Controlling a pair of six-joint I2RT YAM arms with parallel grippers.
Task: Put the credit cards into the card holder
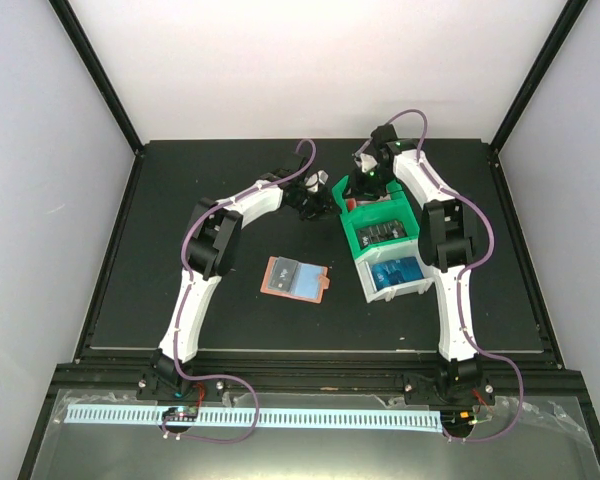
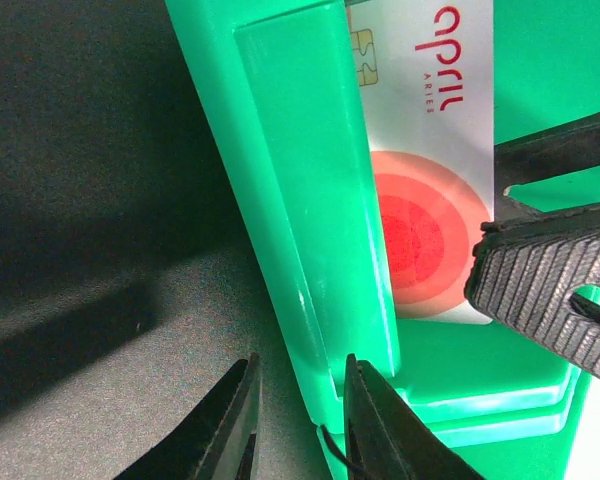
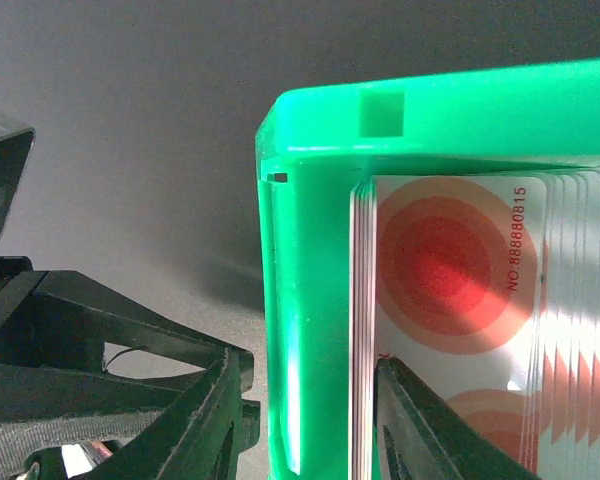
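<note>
The card holder (image 1: 312, 281), salmon-edged with grey and light-blue panels, lies open on the table. White cards with red circles (image 3: 445, 260) stand in a row in the green tray's rear compartment. One card (image 2: 430, 110) shows its chip and lettering in the left wrist view. My left gripper is shut on the green tray wall (image 2: 310, 270) at its left side. At the same compartment, my right gripper is part open, its fingers (image 3: 405, 410) either side of the tray wall and a few thin card edges (image 3: 362, 300). No card is clearly clamped.
Dark cards (image 1: 382, 233) fill the middle green compartment, and blue cards (image 1: 396, 272) lie in the white front tray (image 1: 370, 292). Both grippers are close together at the rear compartment. The table (image 1: 180, 310) is bare around the card holder.
</note>
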